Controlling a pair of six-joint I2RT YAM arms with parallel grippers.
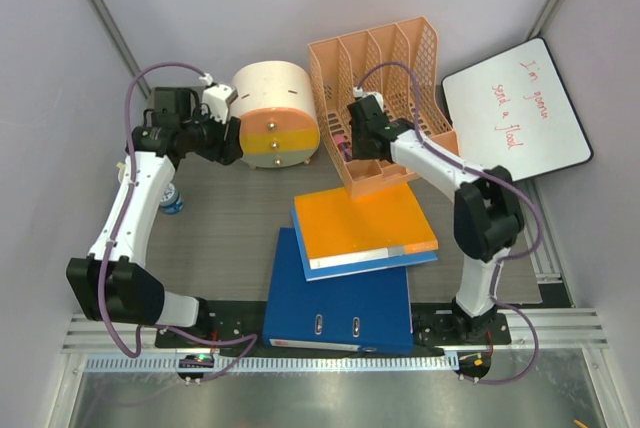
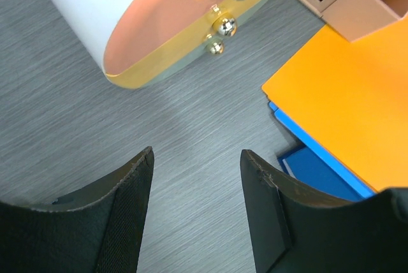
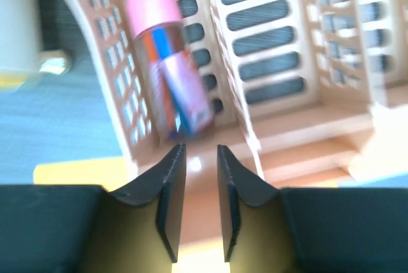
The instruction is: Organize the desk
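Note:
In the right wrist view, a pink-topped clear case (image 3: 153,6) with orange and blue inside lies in the leftmost slot of the peach desk organizer (image 3: 319,120). My right gripper is partly open over the organizer's front part, its fingertips just in front of the case with nothing seen between them. From the top, the organizer (image 1: 388,177) stands slightly askew. My left gripper (image 1: 228,143) hovers beside the rounded drawer box (image 1: 275,86); in its wrist view the fingers (image 2: 141,174) are partly open over bare desk.
An orange folder (image 1: 365,218) and a blue one lie on a large blue binder (image 1: 340,293) at the front centre. A whiteboard with red writing (image 1: 520,113) leans at right. A small bottle with a blue label stands partly hidden behind the left arm. Desk left of the binder is clear.

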